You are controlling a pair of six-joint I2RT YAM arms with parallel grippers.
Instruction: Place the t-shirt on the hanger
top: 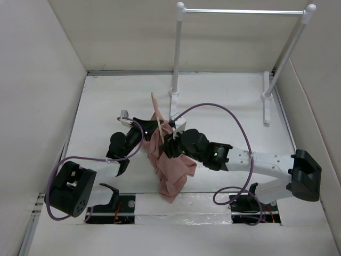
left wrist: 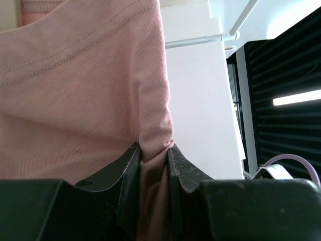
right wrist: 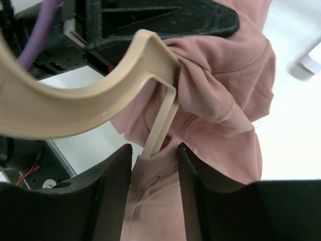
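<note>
The pink t-shirt (top: 173, 176) hangs in folds between both grippers. A beige hanger (right wrist: 85, 105) runs through it, its upper part poking up in the top view (top: 154, 101) and its thin arm entering the cloth near my right fingers. My left gripper is shut on a bunched fold of the shirt near its top. My right gripper is at the hanger's lower arm, its fingers either side of pink cloth; I cannot tell whether it is closed firmly on it.
A white rail rack (top: 240, 12) stands at the back right, both feet on the floor. The floor left of the shirt is clear; walls bound the space on both sides.
</note>
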